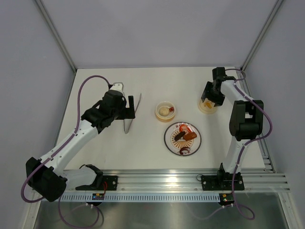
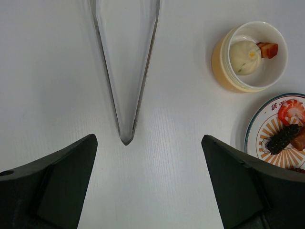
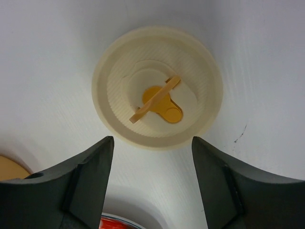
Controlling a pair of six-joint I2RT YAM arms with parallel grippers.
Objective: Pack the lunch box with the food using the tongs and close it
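A round cream lid (image 3: 114, 90) with an orange handle (image 3: 155, 98) lies on the table at the right, below my open right gripper, which holds nothing. A two-tone bowl (image 2: 224, 62) with a bun (image 2: 243, 57) and a brown cube (image 2: 268, 50) sits mid-table. A plate (image 1: 171, 148) with strawberry, a dark sea cucumber-like piece and brown pieces lies in front of it. My left gripper stands open and empty at the left, above a pair of metal tongs (image 2: 128, 136).
The back and front-left of the white table (image 1: 157, 81) are clear. Frame rails (image 1: 143, 174) run along the front edge.
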